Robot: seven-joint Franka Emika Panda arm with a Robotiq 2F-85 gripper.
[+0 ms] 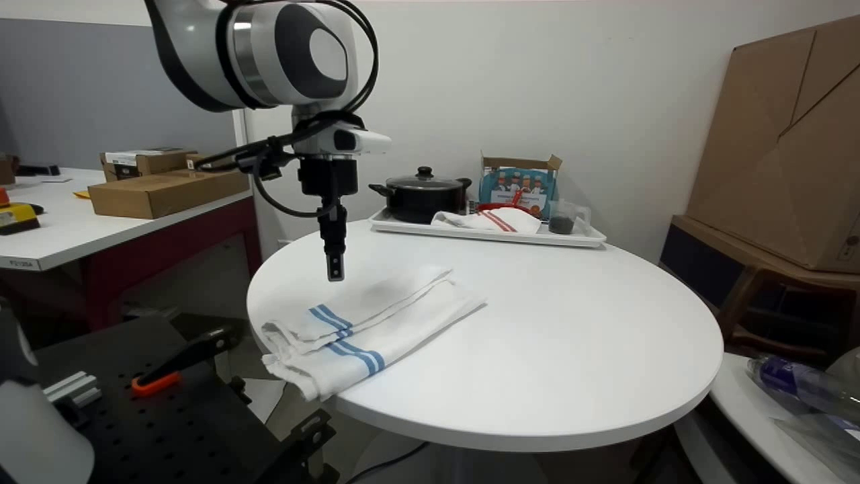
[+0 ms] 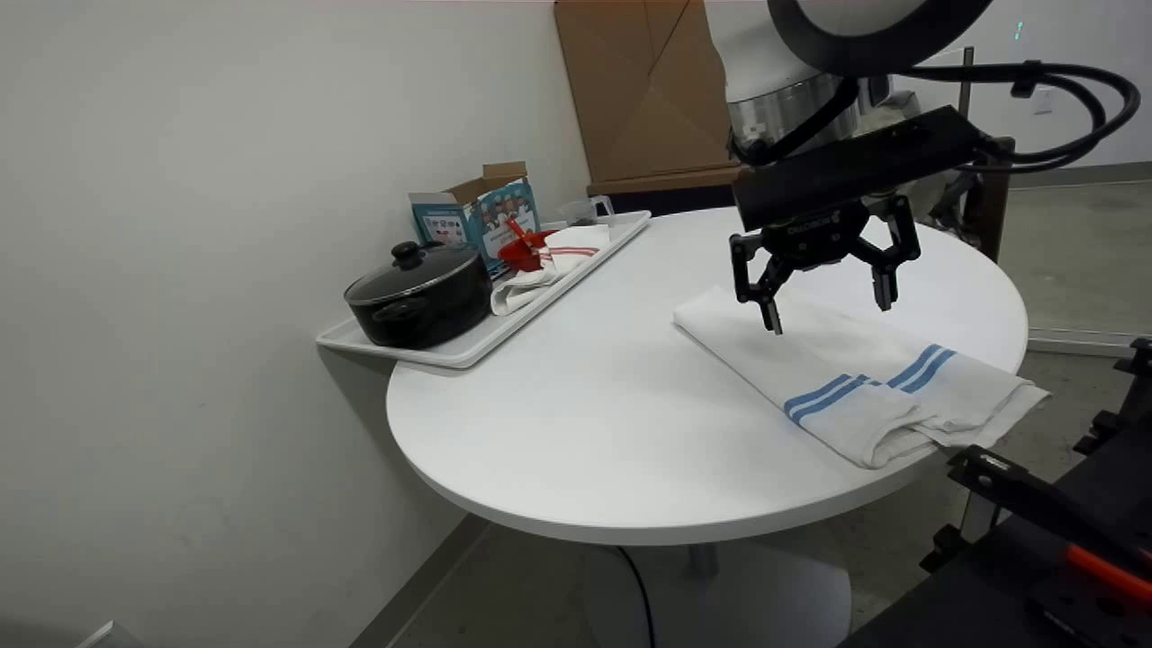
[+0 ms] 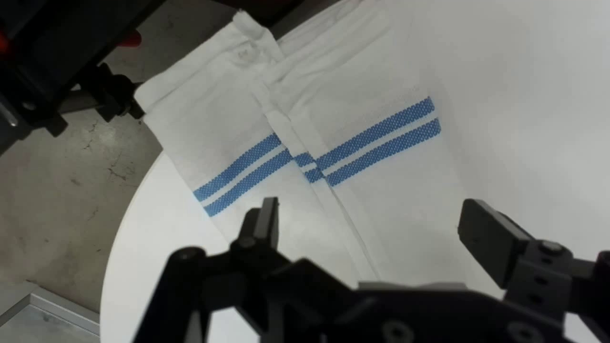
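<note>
A white towel with blue stripes point(image 1: 395, 331) lies folded on the round white table point(image 1: 564, 347), its striped end reaching over the near left edge. In the wrist view the towel point(image 3: 383, 211) shows a fold line running down its middle, with creased layers at the far end. My gripper point(image 2: 829, 313) hangs above the towel's plain part, pointing down, fingers spread wide and nothing between them. From the wrist camera the two dark fingers point(image 3: 266, 226) stand well apart over the cloth, not touching it as far as I can tell.
At the table's back a white tray point(image 1: 484, 234) carries a black lidded pot point(image 1: 423, 196), a red-striped cloth point(image 1: 496, 219), an opened box point(image 1: 518, 181) and a clear cup point(image 1: 568, 218). The table's middle and right are bare. A black perforated platform point(image 1: 161, 403) stands near the towel's overhanging end.
</note>
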